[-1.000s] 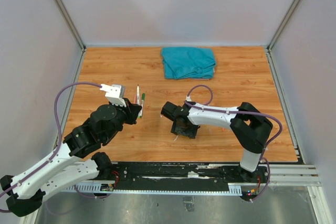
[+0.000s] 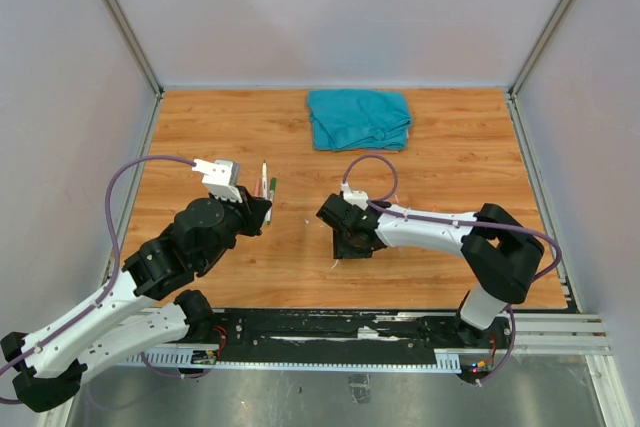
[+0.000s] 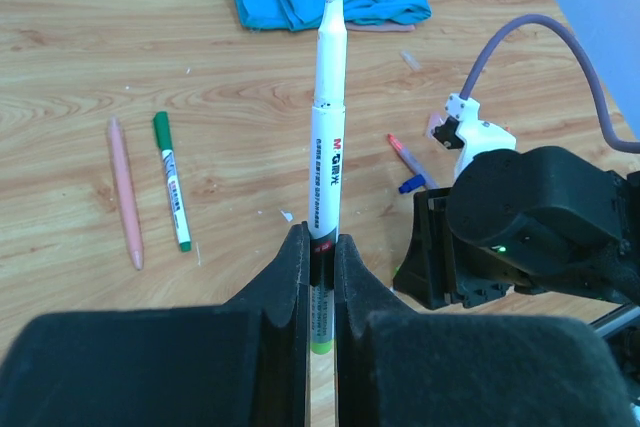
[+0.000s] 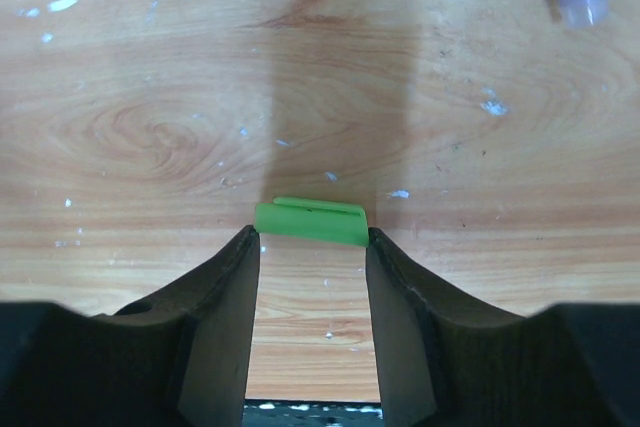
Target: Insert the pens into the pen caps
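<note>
My left gripper is shut on a white marker (image 3: 327, 147), held upright with its dark tip at the top. My right gripper is shut on a green cap (image 4: 310, 223), held crosswise low over the wood. In the left wrist view a pink pen (image 3: 125, 194) and a green marker (image 3: 172, 179) lie on the table, and a pink-tipped purple pen (image 3: 408, 157) lies beside a blue cap (image 3: 411, 183), near the right arm.
A folded blue cloth (image 2: 360, 119) lies at the back. The wooden table (image 2: 470, 157) is largely clear at back left and back right. Walls enclose the sides and back.
The right arm has shifted, its upper part moving right and its wrist slightly toward the right too in the top view. My left arm is nearly unchanged.
</note>
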